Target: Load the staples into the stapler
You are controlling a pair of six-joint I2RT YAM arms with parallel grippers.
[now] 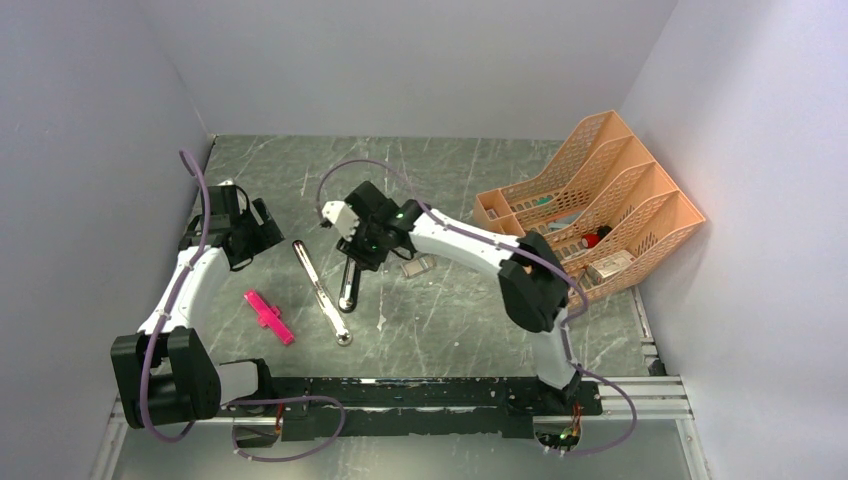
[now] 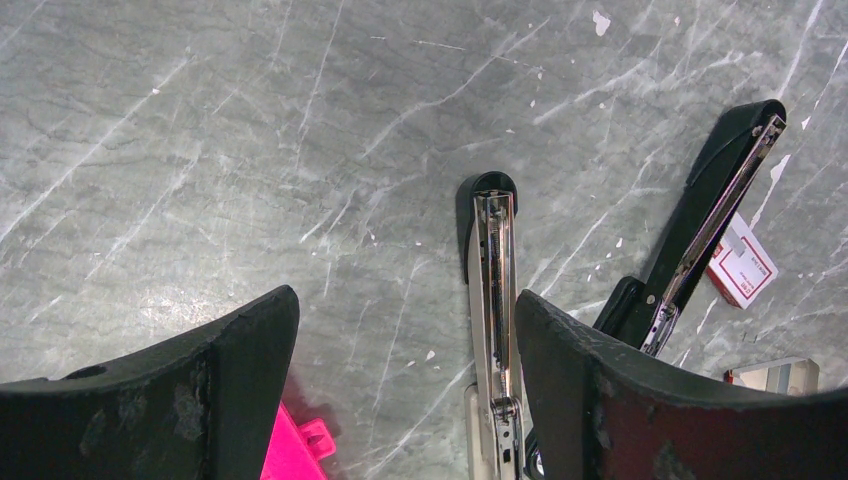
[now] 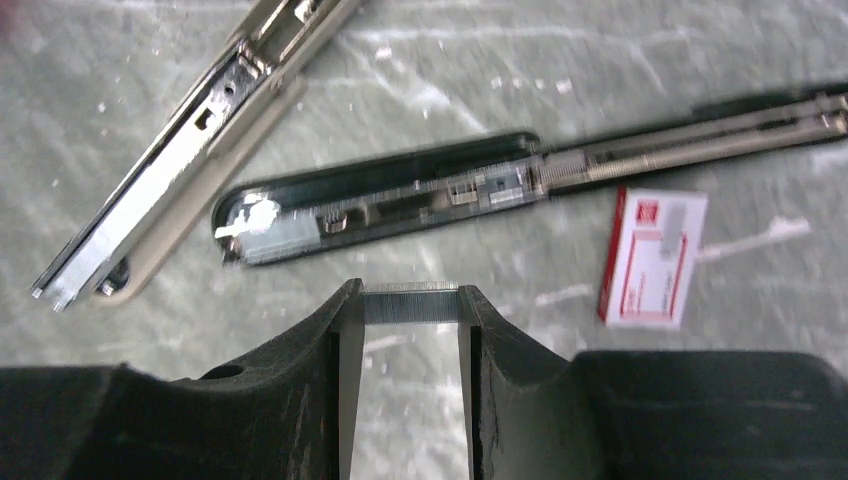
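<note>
A short strip of staples point(image 3: 411, 306) spans the fingertips of my right gripper, which is shut on it. Beyond the strip in the right wrist view lies the black stapler point(image 3: 400, 205), folded open with its metal channel up and apart from the strip. A second, silver stapler point(image 2: 493, 300), also opened out, rests to its left on the table. Over the left side of the table my left gripper is open, with the tabletop, both staplers, the staple box, the tray and the pink object showing past its fingers. From above, the right gripper hides part of the black stapler point(image 1: 348, 290).
Near the black stapler lies a red and white staple box point(image 3: 655, 260). An open tray point(image 1: 417, 266) sits right of it. A pink object point(image 1: 268, 317) lies front left, and an orange organizer point(image 1: 640, 200) fills the right. The table's back middle is clear.
</note>
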